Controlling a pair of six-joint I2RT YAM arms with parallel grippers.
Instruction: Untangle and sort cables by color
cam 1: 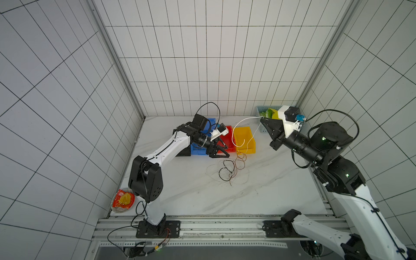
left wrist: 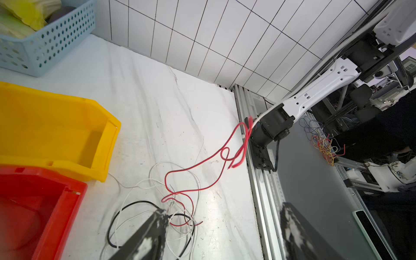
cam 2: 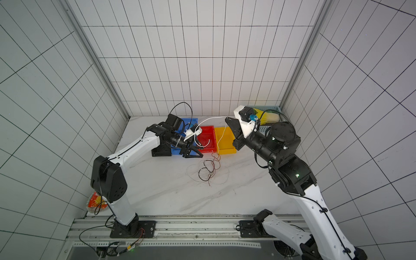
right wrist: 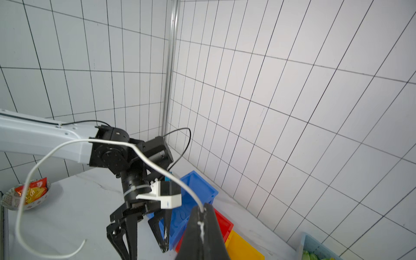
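My right gripper point(cam 2: 230, 125) is raised above the right of the table, shut on a white cable point(right wrist: 156, 166) that arches from its fingertips and hangs in a loop. My left gripper point(cam 1: 218, 151) stands open near the red bin point(left wrist: 32, 216), low over the table. A tangle of red cable point(left wrist: 195, 190), black cable point(left wrist: 113, 223) and pale cables point(left wrist: 151, 184) lies on the table in front of the bins. The yellow bin point(left wrist: 52, 125) sits beside the red one; a blue bin point(right wrist: 195, 186) is partly behind the left arm.
A light blue basket with vegetables point(left wrist: 56, 47) stands at the back right, and a small basket of snacks point(cam 1: 122, 200) at the front left. A black bin point(cam 2: 161, 150) is left of the blue bin. The front and left of the table have free room.
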